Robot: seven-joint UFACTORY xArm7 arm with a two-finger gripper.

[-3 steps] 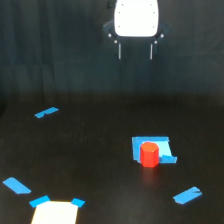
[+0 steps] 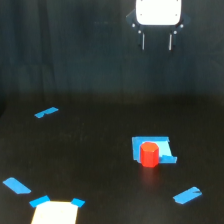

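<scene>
A red block, roughly cylindrical, sits on a light square edged with blue tape in the right half of the dark table. High above and behind it hangs my gripper, at the top of the view. Its two thin fingers stand well apart with only dark background between them, so it is open. A wide vertical gap separates the fingers from the red block. Nothing hides the block's front.
A pale square with blue tape at its corners lies at the bottom left, cut by the frame edge. Loose blue tape strips mark the table at left, far left and lower right. The middle is clear.
My gripper has moved right and slightly up in the view, its fingers still apart. The red block and the tape marks are where they were.
</scene>
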